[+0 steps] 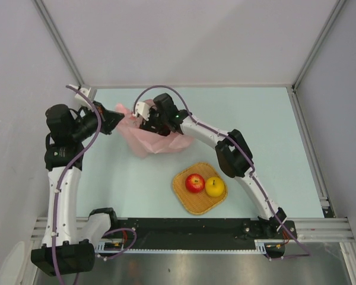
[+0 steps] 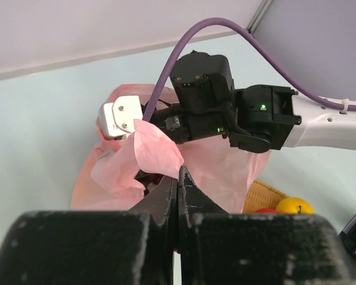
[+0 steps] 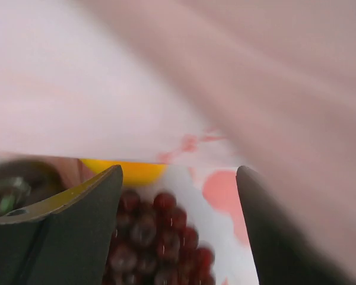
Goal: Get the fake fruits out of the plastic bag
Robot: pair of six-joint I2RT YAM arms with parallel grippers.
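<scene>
The pink plastic bag (image 1: 160,142) lies at the table's back middle. Its corner is pinched by my left gripper, whose thin fingers are closed together; in the top view that gripper (image 1: 121,113) stands at the bag's left end. My right gripper is inside the bag's mouth, its fingers (image 3: 95,219) wide apart. A bunch of dark red grapes (image 3: 163,237) shows beyond and between them, not gripped. Beside it are a yellow thing (image 3: 130,172) and a dark, shiny round thing (image 3: 24,184), both partly hidden.
A woven tray (image 1: 190,203) in the front middle holds a red apple (image 1: 194,183) and a yellow fruit (image 1: 214,186). White table (image 1: 267,130) is clear on the right. Bag plastic (image 3: 166,77) covers the upper right wrist view.
</scene>
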